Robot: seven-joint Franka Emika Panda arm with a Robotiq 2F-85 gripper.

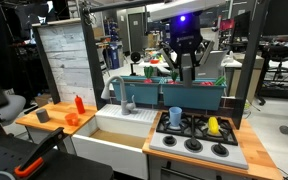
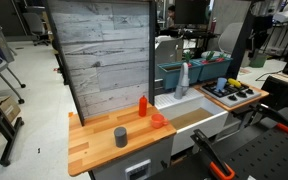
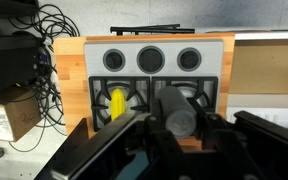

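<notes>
My gripper hangs above the stove in exterior view 1, over the side where the blue cup stands. In the wrist view a grey, round-ended object sits between the fingers, and the fingers are shut on it. What this object is cannot be made out. The stove lies below, with three dark knobs along one edge. A yellow object rests on its other burner, clear of the gripper. From the wrist, the held object and fingers mostly hide the blue cup.
Left of the stove is an open sink basin with a faucet. A red bottle, a red bowl and a dark grey cup stand on the far wooden counter. Blue planter boxes line the back edge.
</notes>
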